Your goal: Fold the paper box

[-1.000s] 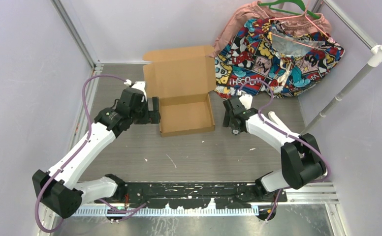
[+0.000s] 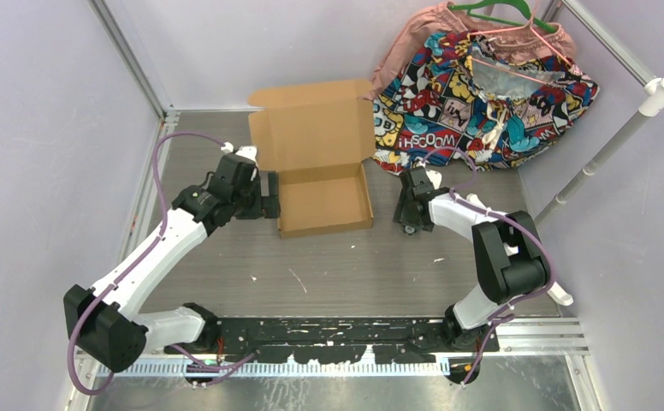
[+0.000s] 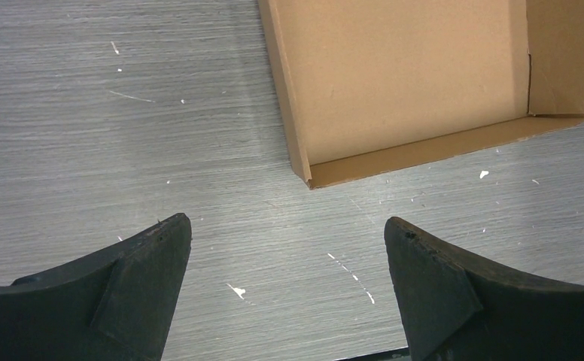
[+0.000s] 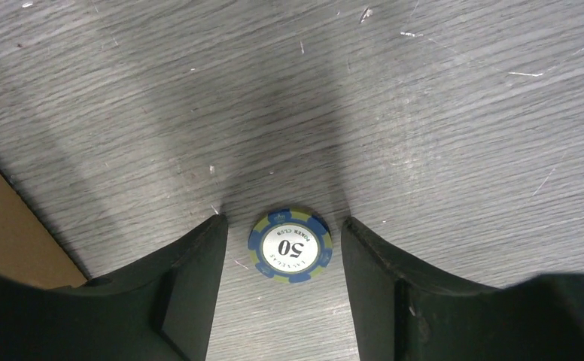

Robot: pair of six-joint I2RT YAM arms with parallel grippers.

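An open cardboard box (image 2: pixel 324 199) sits mid-table, its lid (image 2: pixel 311 133) standing back from the rear side; the left wrist view shows its bottom (image 3: pixel 409 68) and walls. My left gripper (image 2: pixel 269 195) is beside the box's left end, open and empty above the table (image 3: pixel 287 263). My right gripper is low over the table right of the box, fingers apart on either side of a blue-and-yellow chip (image 4: pixel 289 245) printed "50", which lies on the tabletop. Whether the fingers touch it is not clear. The box's edge (image 4: pixel 10 226) shows at the left of the right wrist view.
Patterned and pink clothes (image 2: pixel 483 94) on hangers fill the back right, above the right gripper. A white rail (image 2: pixel 611 145) runs along the right wall. The front and left-front of the table are clear apart from small scraps.
The right arm has shifted slightly, its gripper settling a little right and lower around the chip. The left arm has moved very slightly right. The box is unchanged.
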